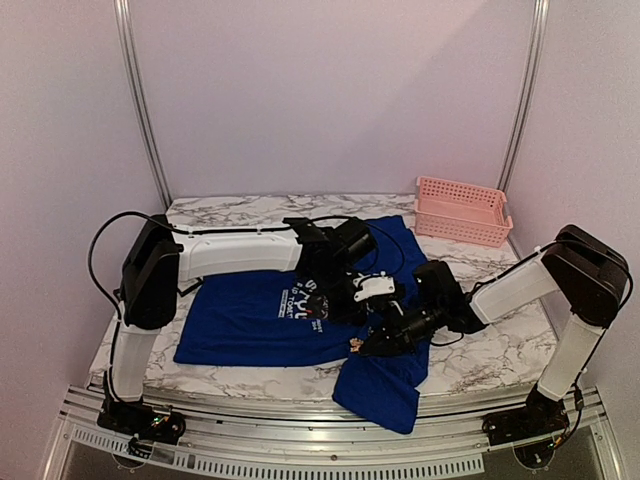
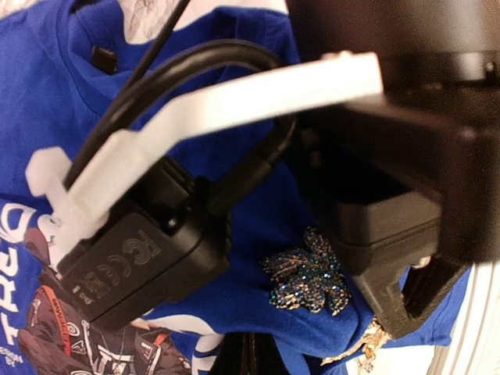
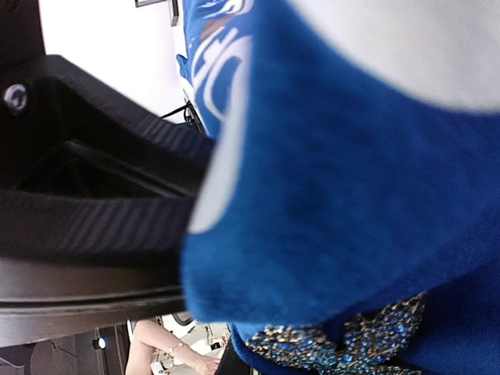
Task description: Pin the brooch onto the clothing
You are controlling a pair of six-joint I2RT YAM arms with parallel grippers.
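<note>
A blue printed shirt (image 1: 240, 325) lies on the marble table, its near right part hanging over the front edge. In the left wrist view a dark glittering leaf-shaped brooch (image 2: 308, 273) rests against the blue cloth, with a gold piece (image 2: 371, 344) close to it. My left gripper is shut down at the cloth; whether a thin fold lies between its fingers cannot be made out. Beside the brooch, my right gripper has its tip at the gold piece, shut. The right wrist view shows sparkling brooch (image 3: 344, 348) below a raised blue fold (image 3: 328, 219); the pin is hidden.
A pink basket (image 1: 462, 212) stands at the back right. My two arms are very close together over the shirt. Bare marble (image 1: 500, 360) is free at the right, and the table's front edge lies near the grippers.
</note>
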